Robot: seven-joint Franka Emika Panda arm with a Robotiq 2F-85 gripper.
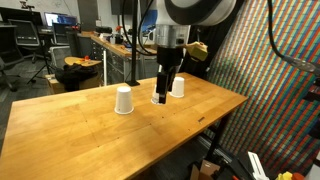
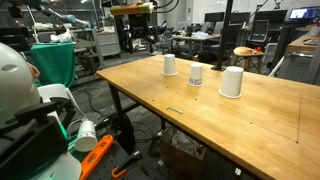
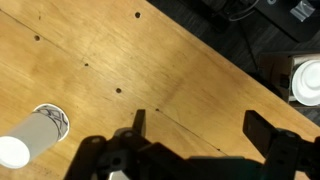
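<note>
Three white cups stand upside down on the wooden table: a left one (image 1: pixel 124 99), a right one (image 1: pixel 178 87), and a smaller middle one (image 2: pixel 195 76) between them. In exterior view 1 my arm hangs over the table, and the black gripper (image 1: pixel 168 85) partly covers the middle cup. The wrist view shows the gripper open, its two black fingers wide apart with bare wood between them. One cup (image 3: pixel 37 136) lies to the lower left in that view, clear of the fingers. No fingertip touches any cup.
Wide bare wood (image 1: pixel 60 135) covers the table's left part. A thin dark item (image 2: pixel 175 110) lies on the tabletop near its front edge. Past the edge, a round white part (image 3: pixel 308 82) shows at the right of the wrist view. A multicoloured striped wall (image 1: pixel 270 85) stands behind.
</note>
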